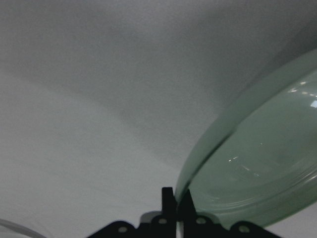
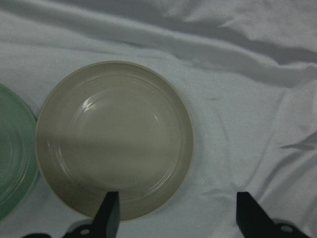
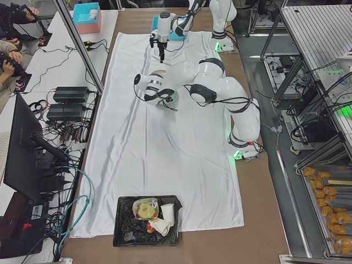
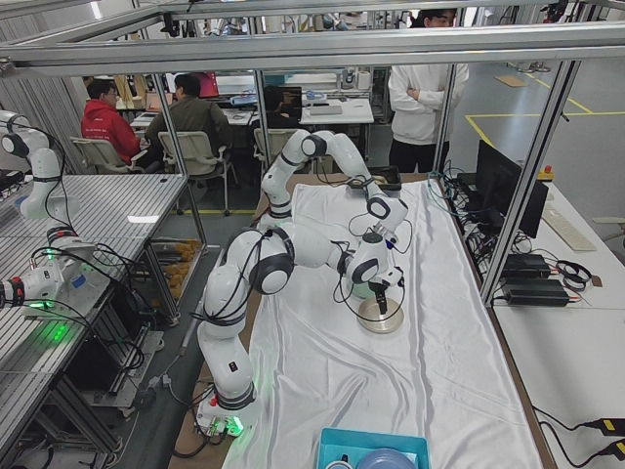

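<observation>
In the left wrist view my left gripper is shut on the rim of a green plate (image 1: 257,158), which fills the right side. The right wrist view shows a beige plate (image 2: 114,129) on the cloth, beside the green plate (image 2: 11,148) at the left edge. My right gripper is open above the beige plate's near edge, nothing between its fingers. In the camera right view that gripper (image 4: 381,305) hangs over the beige plate (image 4: 381,320); the left gripper is mostly hidden behind it.
A white cloth (image 3: 154,154) covers the table, with wide clear areas. A black tray (image 3: 126,236) with food items stands at one end, a blue tray (image 4: 332,440) with dishes at the other. A monitor and cables line one side.
</observation>
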